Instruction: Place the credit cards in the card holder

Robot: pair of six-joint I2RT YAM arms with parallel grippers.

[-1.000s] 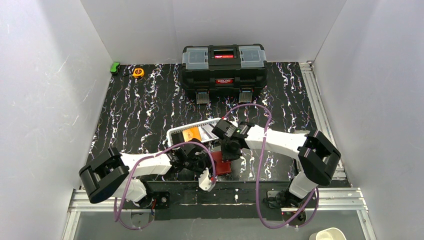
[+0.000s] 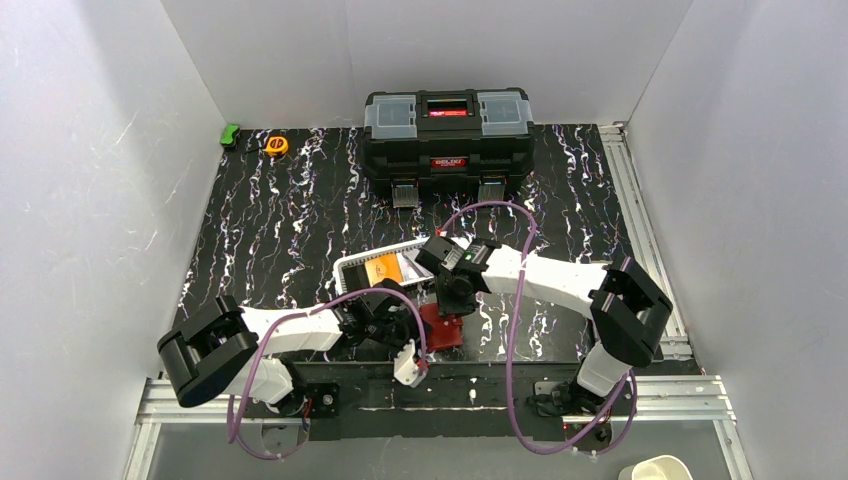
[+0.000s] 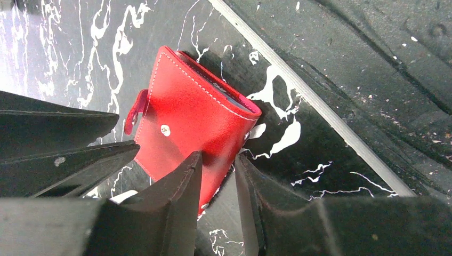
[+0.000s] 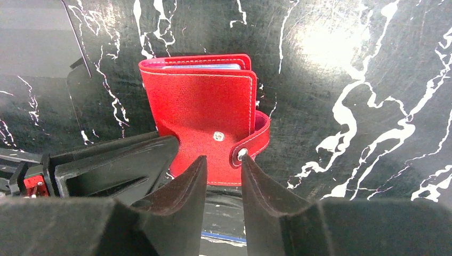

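Note:
The red card holder (image 4: pixel 197 106) lies folded on the table, front and centre in the top view, partly hidden by both arms. A pale card edge (image 4: pixel 208 66) shows inside its top opening. Its strap (image 4: pixel 256 140) sticks out at one side, with the snap end lying over the front face. My left gripper stands part open at the folded side edge of the holder, one finger over the red face and the other beyond the edge. My right gripper is part open above the lower front, one fingertip (image 4: pixel 249 162) by the strap's snap end.
Behind my left gripper, a white tray (image 2: pixel 341 270) holds an orange card (image 2: pixel 383 268) and other flat pieces. A black toolbox (image 2: pixel 447 145) stands at the back. A tape measure (image 2: pixel 277 146) lies far left. Bare table extends to the right.
My right gripper has shifted slightly leftward over the holder, and its purple cable has moved with it. The left arm and the holder look nearly still.

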